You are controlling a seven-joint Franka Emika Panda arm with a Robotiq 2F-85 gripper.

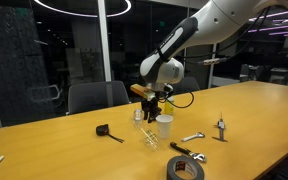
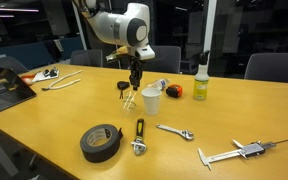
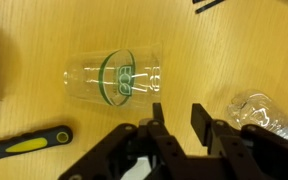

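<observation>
In the wrist view the two dark fingers of my gripper stand apart, part open, with only bare table showing between them. A clear cup (image 3: 99,75) with a green ring and logo lies on its side beyond the left finger. To the right is a crumpled clear plastic bottle (image 3: 264,115). Low over the table, my gripper (image 1: 152,113) is close to a white cup (image 1: 165,126), which stands upright. Seen from the other side, that white cup (image 2: 152,99) is just right of the gripper (image 2: 135,84). Whether they touch, I cannot tell.
Black tape (image 2: 101,143), a yellow-and-black handled tool (image 2: 139,137), a wrench (image 2: 175,132) and a caliper (image 2: 249,151) lie at the front. A spray bottle (image 2: 201,80) and an orange object (image 2: 174,91) stand behind. The table's left part (image 1: 44,145) is mostly clear.
</observation>
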